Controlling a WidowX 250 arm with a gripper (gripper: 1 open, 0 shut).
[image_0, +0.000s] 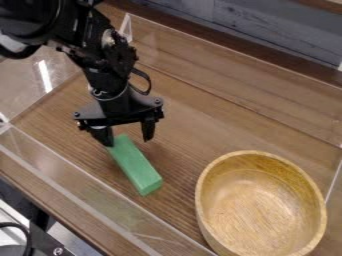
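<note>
My black gripper (118, 130) is lowered over the upper end of a green rectangular block (139, 172), which lies tilted on the wooden surface (201, 90). The gripper is open, its two fingers spread on either side near the block's top end; whether they touch it I cannot tell.
A large light tan oval bowl (261, 215) fills the lower right. A grey panel runs along the back right, and a clear plastic edge lies at the left. The middle and upper surface are clear.
</note>
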